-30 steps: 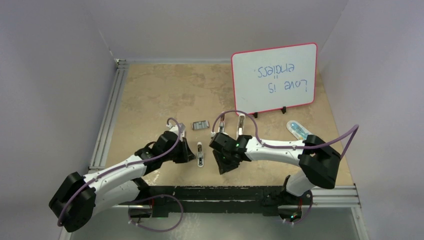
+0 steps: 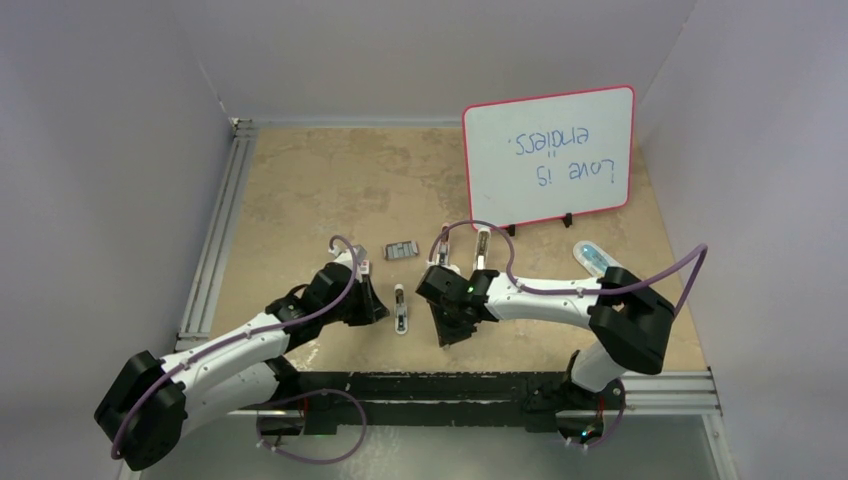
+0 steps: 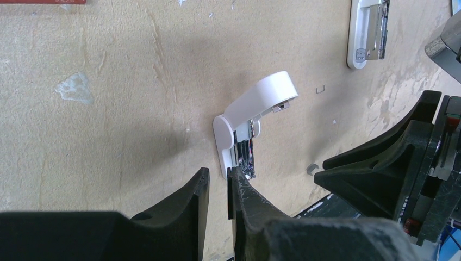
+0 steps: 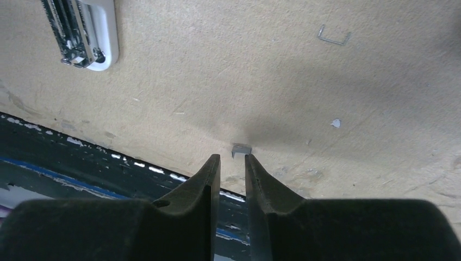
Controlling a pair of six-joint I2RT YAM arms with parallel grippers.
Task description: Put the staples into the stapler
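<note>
A white stapler (image 2: 401, 310) stands on the table between the grippers, its top arm (image 3: 267, 98) swung up and the metal magazine (image 3: 244, 149) exposed. A short staple strip lies on the table just beyond the fingertips of my right gripper, which is part open with nothing seen between its fingers; the left wrist view also shows that strip (image 3: 312, 169). To the left of the stapler is my left gripper. Bare table shows through its narrow finger gap, and its right fingertip overlaps the stapler's lower end from this angle; contact cannot be judged.
A single loose staple (image 4: 334, 37) lies apart from the strip. More staplers (image 2: 482, 250) stand behind the right arm. A grey box (image 2: 401, 250) lies farther back, and a whiteboard (image 2: 548, 155) stands at the back right. The table's dark front edge (image 4: 108, 163) is close.
My right gripper has shifted slightly left. The left arm and the stapler look almost unmoved.
</note>
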